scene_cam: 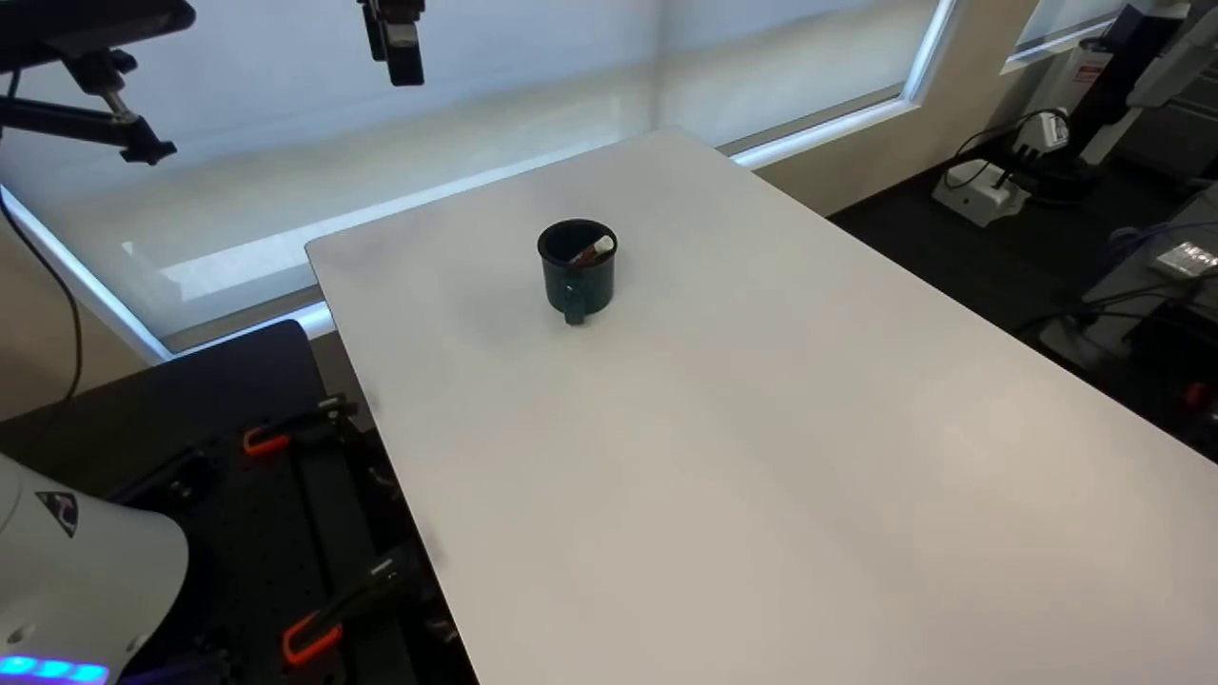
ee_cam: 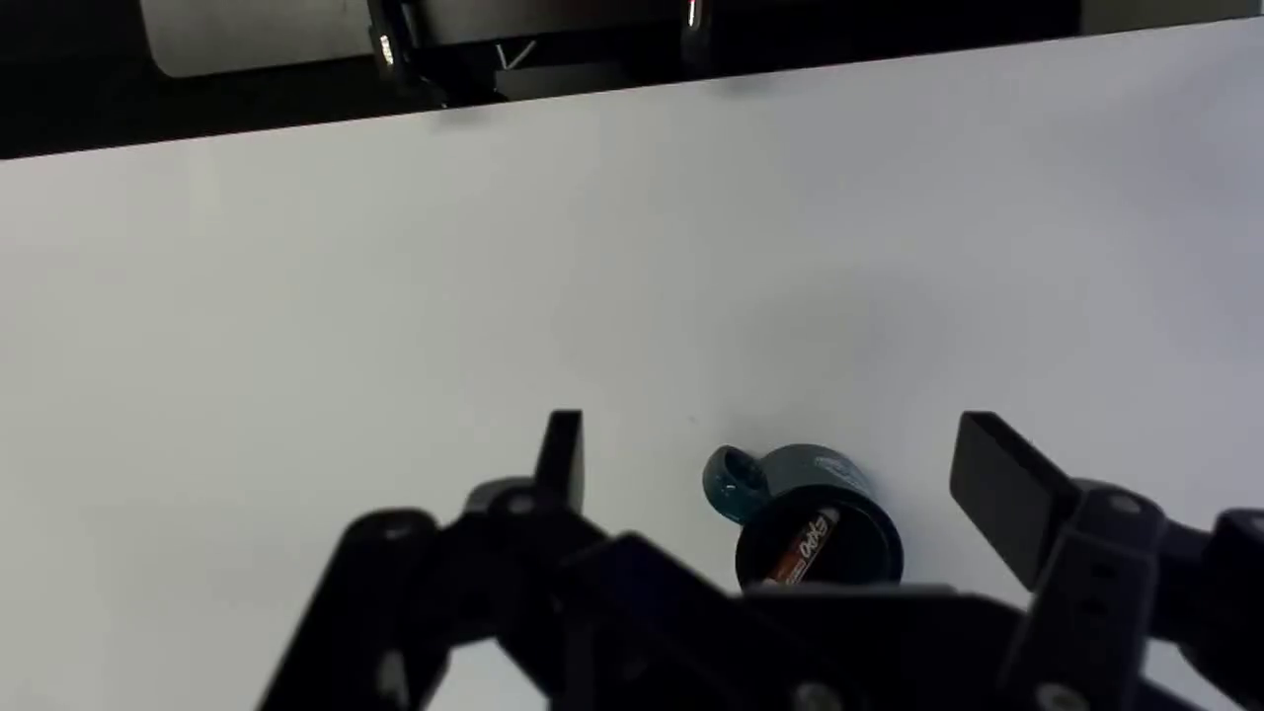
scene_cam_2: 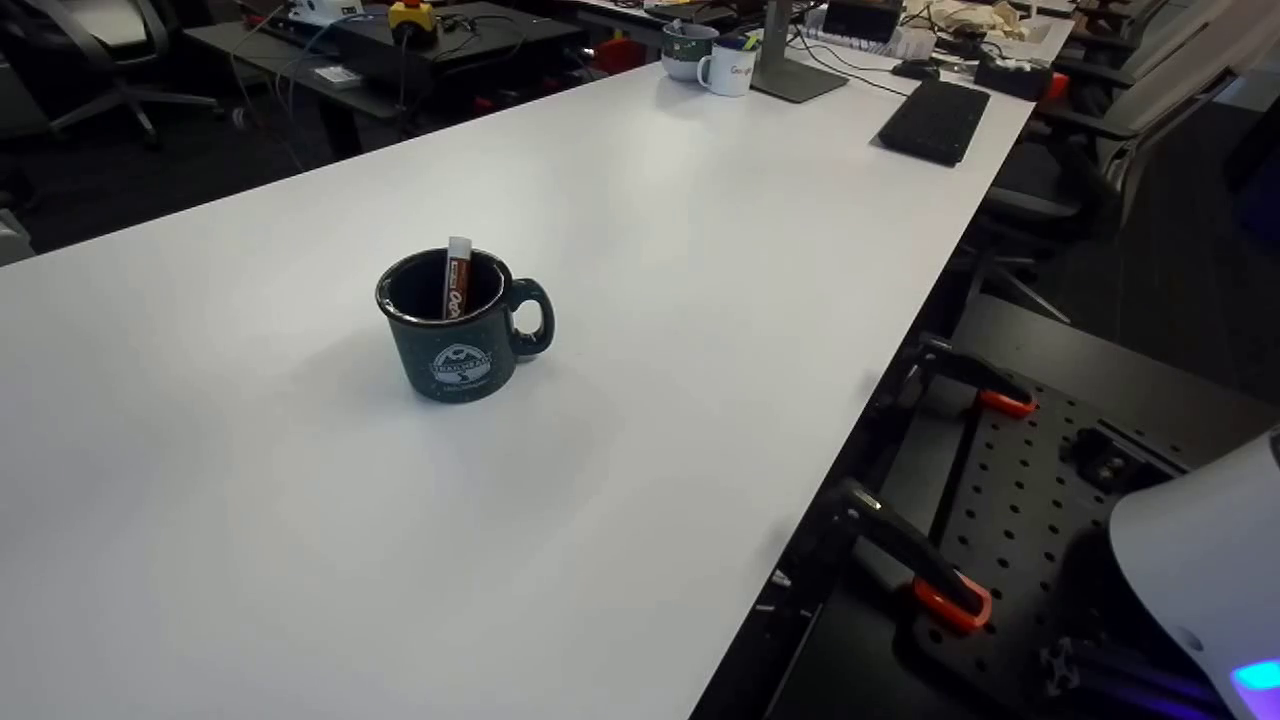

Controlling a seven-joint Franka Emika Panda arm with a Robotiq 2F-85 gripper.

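A dark green mug [scene_cam_2: 446, 342] stands upright on the white table, its handle at the right in exterior view 2. Inside it leans a brown Expo marker [scene_cam_2: 456, 281], white end up against the rim. From above, in the wrist view, the mug [ee_cam: 818, 533] and the marker [ee_cam: 812, 546] lie far below my gripper, partly covered by its body. The fingers are wide open, one on each side of the mug in that picture, and hold nothing. Exterior view 1 catches a fingertip [scene_cam: 402, 57] high at the top, well above the table.
The table [scene_cam: 708, 479] is bare around the mug. Two more mugs, one of them white [scene_cam_2: 728, 67], a monitor stand and a keyboard [scene_cam_2: 936, 122] sit at its far end. Clamps with orange handles [scene_cam_2: 954, 604] line the robot's mounting plate beside the table edge.
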